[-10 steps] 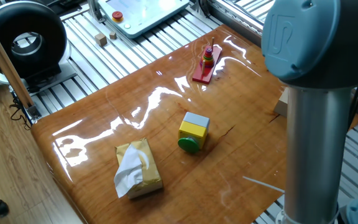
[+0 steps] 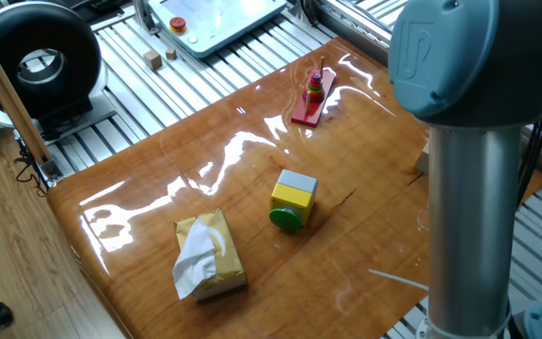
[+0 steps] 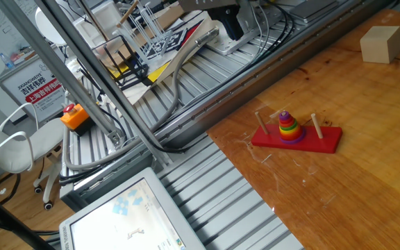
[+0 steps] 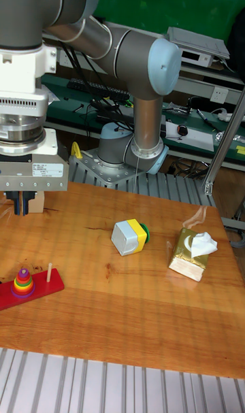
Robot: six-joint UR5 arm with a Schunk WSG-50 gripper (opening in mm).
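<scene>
My gripper [image 4: 22, 203] points down over the left side of the table in exterior view 3. Its two dark fingers hang close together, but I cannot tell whether they are open or shut. Partly hidden behind them is a plain wooden block [image 4: 35, 202], which rests on the table in exterior view 2 [image 3: 380, 44]. A red base [image 3: 332, 141] carries wooden pegs, with coloured rings [image 3: 289, 130] stacked in a cone on the middle one. Near the table's middle lies a grey and yellow block [image 2: 293, 194] with a green round end [image 2: 285, 218].
A gold tissue pack [image 2: 229, 264] with a white tissue sticking out sits beside the yellow block. The upright arm [image 2: 469, 226] covers the right of exterior view 1. Bare wooden table [image 4: 137, 311] lies between the objects; slatted metal decking borders it.
In exterior view 1 the arm has shifted slightly to the left, covering a little more of the wooden block. The things on the table have not moved.
</scene>
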